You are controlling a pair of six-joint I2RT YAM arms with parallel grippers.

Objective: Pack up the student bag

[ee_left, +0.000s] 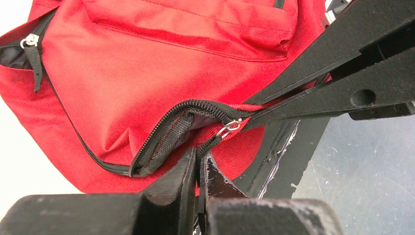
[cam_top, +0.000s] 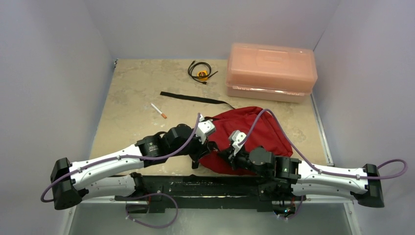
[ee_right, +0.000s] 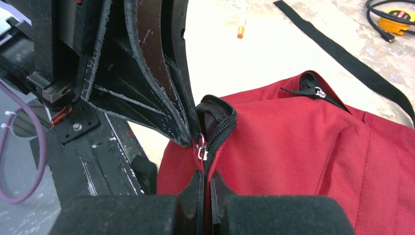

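Note:
A red bag (cam_top: 254,127) lies at the front right of the table, under both grippers. In the left wrist view, my left gripper is shut on a dark zipper pull (ee_left: 210,144), which hangs from a silver slider (ee_left: 230,127) at the end of a partly open zipper. My right gripper is shut on the red fabric edge just below that zipper's end in the right wrist view, with the slider (ee_right: 202,151) above its fingertips. The two grippers are close together. A second zipper (ee_left: 30,40) shows farther along the bag.
A pink lidded box (cam_top: 271,68) stands at the back right. A black cable (cam_top: 191,68) with a yellow tape measure (cam_top: 202,75) lies at the back, a black strap (cam_top: 191,97) across the middle, and a white-orange pen (cam_top: 159,110) at left. The left of the table is mostly clear.

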